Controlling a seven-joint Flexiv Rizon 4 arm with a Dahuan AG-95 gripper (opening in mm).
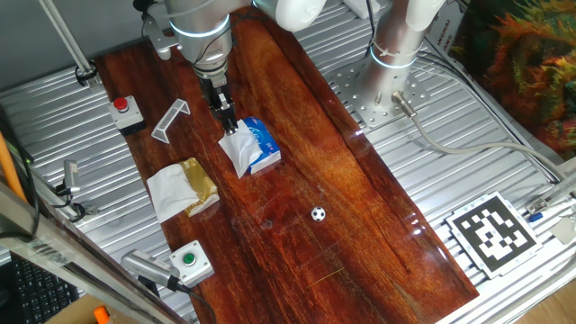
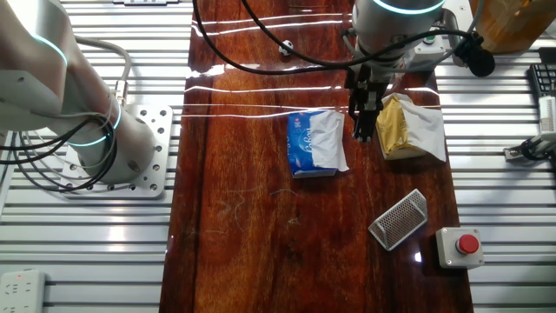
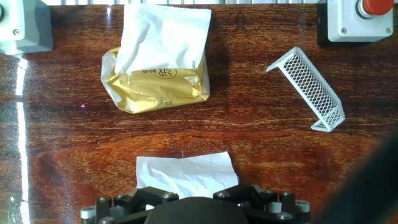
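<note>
A blue tissue packet (image 1: 263, 144) with a white sheet (image 1: 238, 148) sticking out lies on the wooden table. My gripper (image 1: 229, 129) points down beside that sheet in exterior view 1. From exterior view 2, the gripper (image 2: 363, 137) appears between the blue packet (image 2: 301, 143) and a gold tissue packet (image 2: 393, 127). At the bottom of the wrist view, the white sheet (image 3: 186, 174) shows just ahead of the gripper's dark parts, which hide the blue packet. Whether the fingers stand apart or together, and whether they touch the sheet, I cannot tell.
The gold packet (image 3: 155, 90) has its own white sheet. Nearby are a white mesh holder (image 3: 311, 87), a red-button box (image 1: 126, 112) and a green-button box (image 1: 191, 264). A small football (image 1: 318, 213) sits on otherwise clear wood.
</note>
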